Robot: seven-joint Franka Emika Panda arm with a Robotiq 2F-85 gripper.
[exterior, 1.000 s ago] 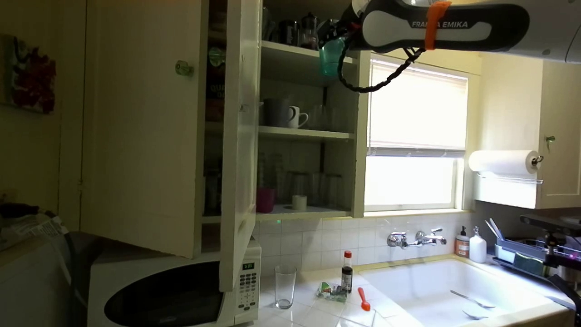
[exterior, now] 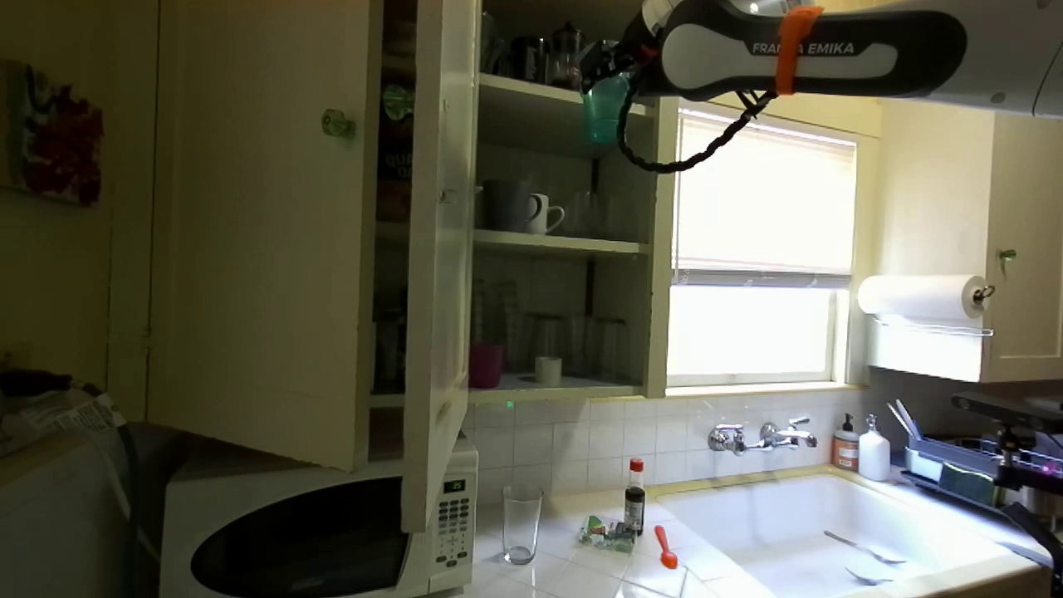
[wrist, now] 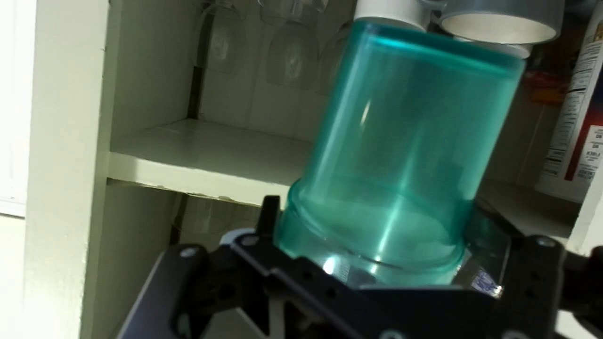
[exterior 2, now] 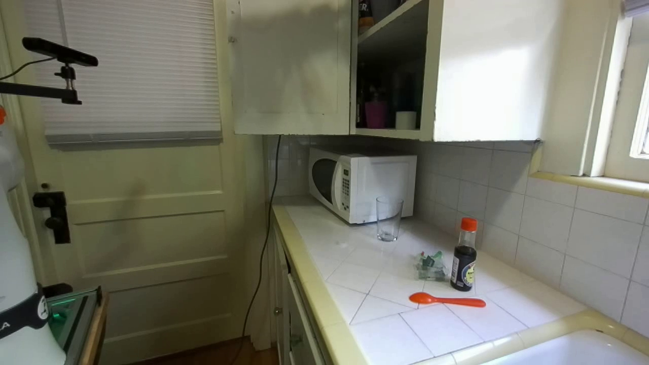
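A translucent teal cup (wrist: 412, 147) fills the middle of the wrist view, tilted, its wider ringed end toward my gripper. The fingers stand wide, with the cup between the dark fingers; whether the pads press on it cannot be made out. In exterior view 1 the same cup (exterior: 604, 110) hangs below my gripper (exterior: 608, 75), at the height of the cabinet's upper shelf (exterior: 538, 93) and near its right end. Part of the gripper is hidden by the arm there. Exterior view 2 shows neither cup nor gripper.
A grey mug (exterior: 506, 206) and a white mug (exterior: 543, 214) stand on the middle shelf. The cabinet door (exterior: 438, 259) is swung out left of the arm. Below, the counter bears a clear glass (exterior 2: 389, 219), a sauce bottle (exterior 2: 464, 258) and an orange spoon (exterior 2: 447, 300).
The arm and the cup have shifted only very slightly in exterior view 1. The cup stays at the gripper, and the counter items have not moved.
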